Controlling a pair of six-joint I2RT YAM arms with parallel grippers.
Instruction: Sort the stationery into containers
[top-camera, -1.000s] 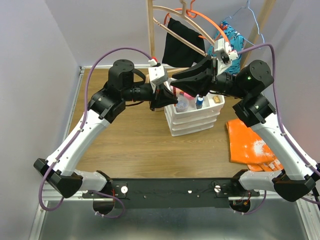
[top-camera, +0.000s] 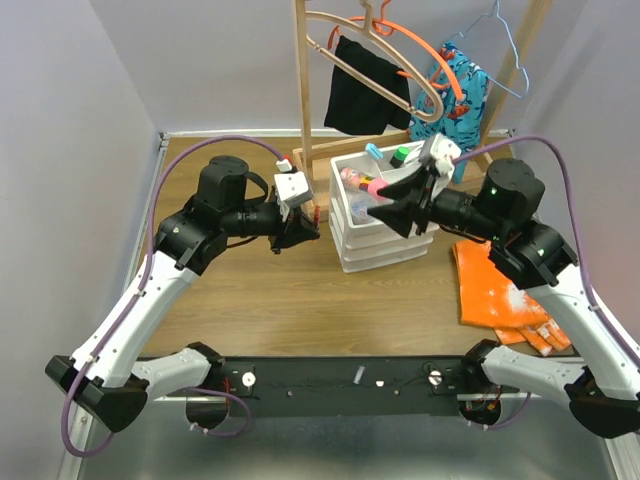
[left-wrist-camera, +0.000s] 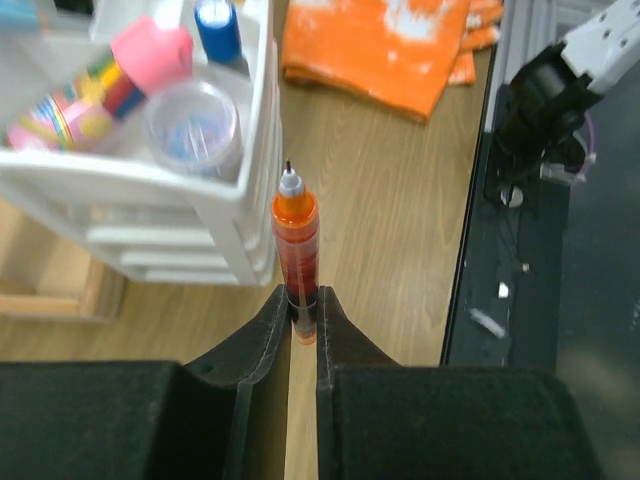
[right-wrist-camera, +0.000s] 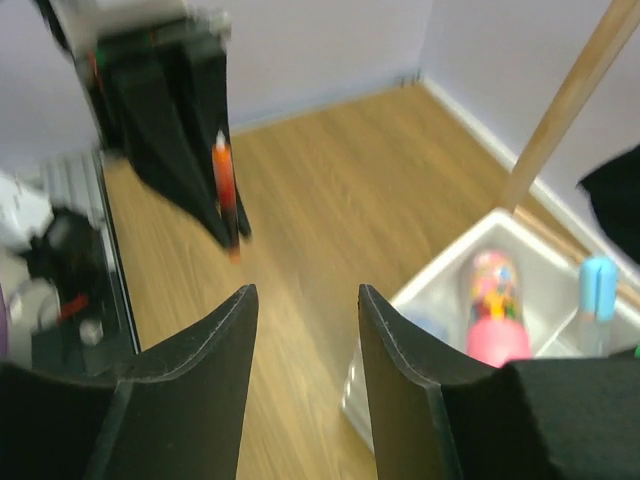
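My left gripper (top-camera: 309, 228) is shut on an orange-red pen (left-wrist-camera: 297, 235), held near one end with its dark tip sticking out past the fingers. It hangs over bare wood, left of the white bin (top-camera: 385, 251). Above the bin, my right gripper (top-camera: 374, 202) has its fingers apart, with nothing between them in the right wrist view. Inside the bin lie a colourful pink-ended item (left-wrist-camera: 150, 52), a clear round tub (left-wrist-camera: 193, 128) and a blue-capped bottle (left-wrist-camera: 218, 28). From above, the right gripper hides part of the bin's contents.
A wooden rack (top-camera: 304, 100) with hangers and clothes stands behind the bin. Folded orange cloth (top-camera: 490, 285) lies at the right. The wooden surface (top-camera: 260, 310) in front and at left is clear.
My left gripper, still holding the pen, has moved left and towards the front, away from the bin. The right gripper has come lower and nearer the front, its fingers now spread apart.
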